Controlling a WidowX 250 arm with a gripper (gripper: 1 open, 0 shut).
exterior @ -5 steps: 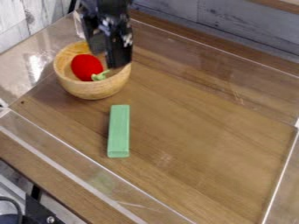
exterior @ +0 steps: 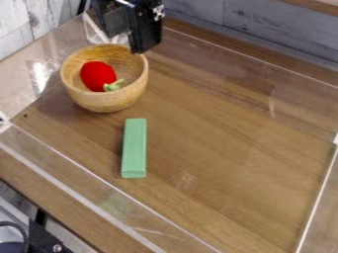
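A wooden bowl (exterior: 121, 96) sits at the upper left of the table, holding a red object with a green stem (exterior: 98, 75), perhaps a toy vegetable. Below the bowl lies a flat mint-green bar (exterior: 134, 148). My dark gripper (exterior: 140, 45) hangs at the top, above the back of the bowl, its fingertips partly merged with the dark body; it holds nothing that shows.
The wooden tabletop (exterior: 238, 148) is clear across its middle and right. Clear edging runs along the left and right sides, with a pale wall at the top left and dark cables at the bottom left.
My gripper has moved up and back. The bowl and green bar look unmoved.
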